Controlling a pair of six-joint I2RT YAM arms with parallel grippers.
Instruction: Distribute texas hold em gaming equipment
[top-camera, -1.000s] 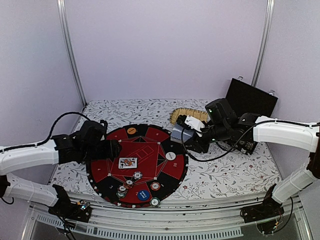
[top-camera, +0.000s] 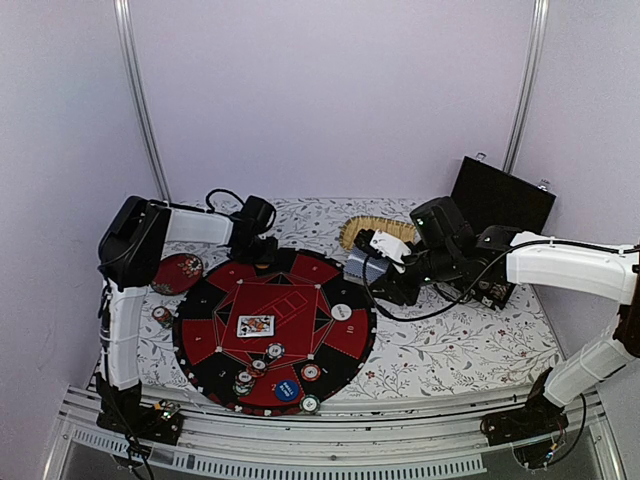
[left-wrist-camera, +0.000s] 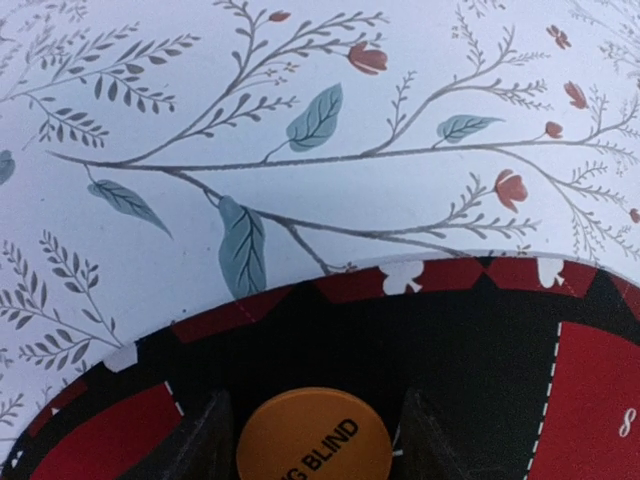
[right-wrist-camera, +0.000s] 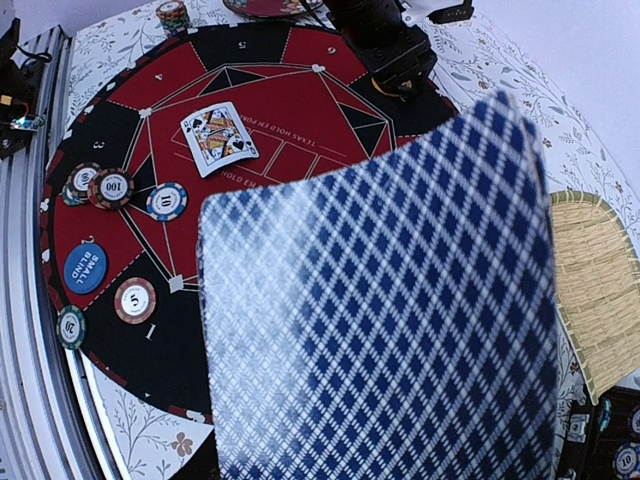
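An orange BIG BLIND disc lies on the black rim of the round poker mat, at its far side. My left gripper is low over it, fingers part open, with one finger on each side of the disc; whether they touch it cannot be told. My right gripper is shut on blue-checked playing cards, held up beside the mat's right edge. The fingers on the cards are mostly hidden in the right wrist view. A face-up card lies on the mat's red middle.
Chips stand at the mat's near side, with a blue SMALL BLIND disc and a white disc on the rim. Around it are a red plate, a chip stack, a woven basket and an open black case.
My left arm has swung from the mat's left side to its far side, over the orange disc. The right arm and its cards have stayed still.
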